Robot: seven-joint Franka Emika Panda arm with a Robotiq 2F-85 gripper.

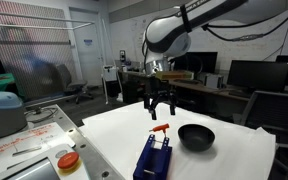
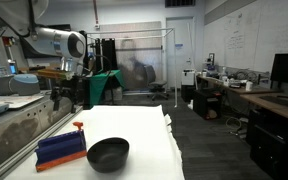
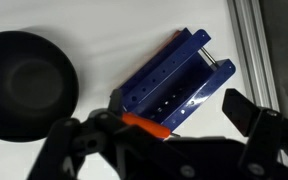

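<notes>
A blue rack or tray with holes along its sides stands on the white table. At its far end in exterior view 1, an orange-red piece sticks up. It shows as an orange bar in the wrist view, partly hidden by the gripper. My gripper is open and points down above that piece, with a gap between them in exterior view 1. A round black bowl or pan sits beside the rack, away from the fingers.
White table surface lies clear behind the rack and pan. A metal rail runs along the table edge near the rack. To the left in exterior view 1 is a surface with a red button.
</notes>
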